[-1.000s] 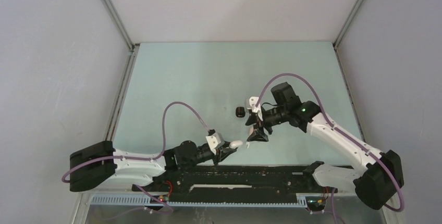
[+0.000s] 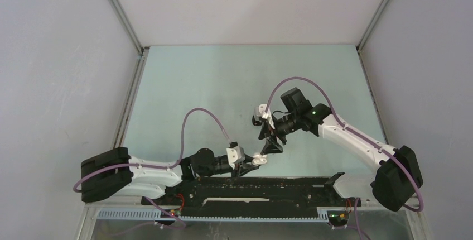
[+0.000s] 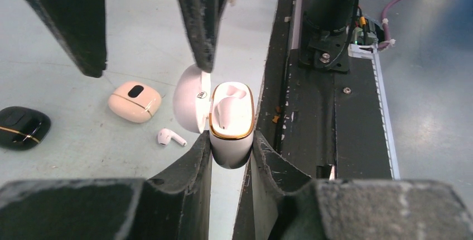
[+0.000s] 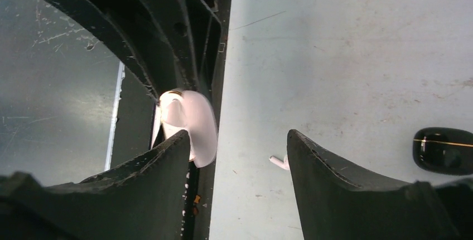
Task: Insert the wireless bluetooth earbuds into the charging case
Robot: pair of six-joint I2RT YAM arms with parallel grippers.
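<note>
A white-pink charging case [image 3: 232, 150] is held upright, with my left gripper shut on its lower body. Its lid [image 3: 188, 99] stands hinged open, and the gold-rimmed inside faces up. A rounded white form [image 3: 226, 111] shows in the case, perhaps an earbud; I cannot tell for sure. A white earbud lies on the table behind the case, partly covered by a finger in the right wrist view. Near the lid, my right gripper is open, nothing between its fingers; its fingers [image 3: 203, 22] loom above the lid in the left wrist view.
A pink closed case [image 3: 134, 102] and a black closed case [image 3: 23, 128] rest on the table farther back. The dark table-edge rail [image 2: 256, 192] runs close below the left gripper. The back and left of the table [image 2: 189, 84] are otherwise clear.
The lid now shows opened, where the case looked like one closed white shape before. The left gripper has shifted slightly right. My right gripper came left toward the case.
</note>
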